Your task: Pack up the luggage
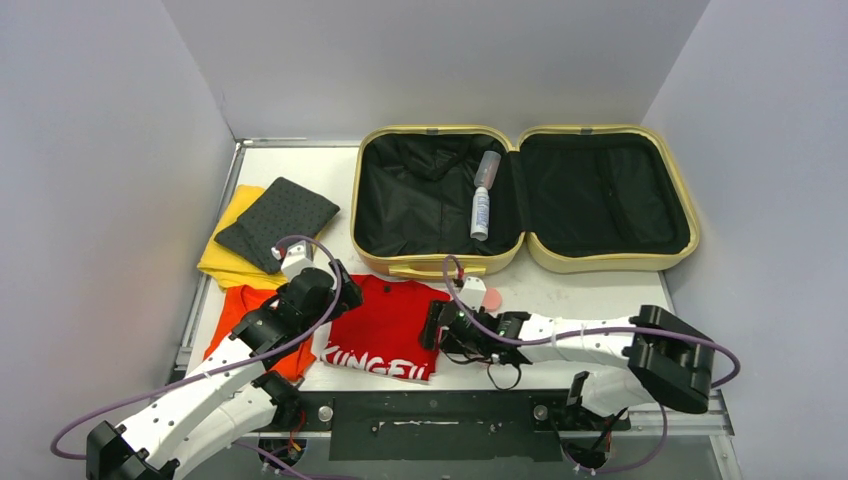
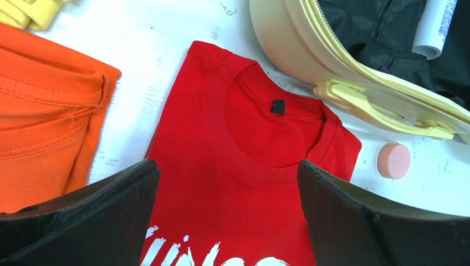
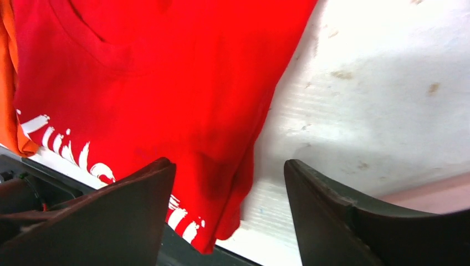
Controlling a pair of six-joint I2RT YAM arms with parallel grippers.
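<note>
A folded red shirt point(image 1: 385, 320) with white lettering lies on the white table in front of the suitcase point(image 1: 437, 262). Over its left part hovers my left gripper, wide open, with the shirt point(image 2: 221, 144) seen flat between its fingers. At the shirt's right edge stands my right gripper, also open; that edge of the red shirt point(image 3: 238, 133) runs between its fingers without being pinched. Inside the suitcase's left half lie a white bottle point(image 1: 481, 213) and a clear one point(image 1: 487, 169).
To the left lie an orange garment point(image 1: 232, 318), a yellow cloth point(image 1: 222, 262) and a dark grey cloth point(image 1: 280, 222) on top of it. A round pink item point(image 2: 394, 160) sits near the suitcase handle. The suitcase's right half point(image 1: 600, 200) is empty.
</note>
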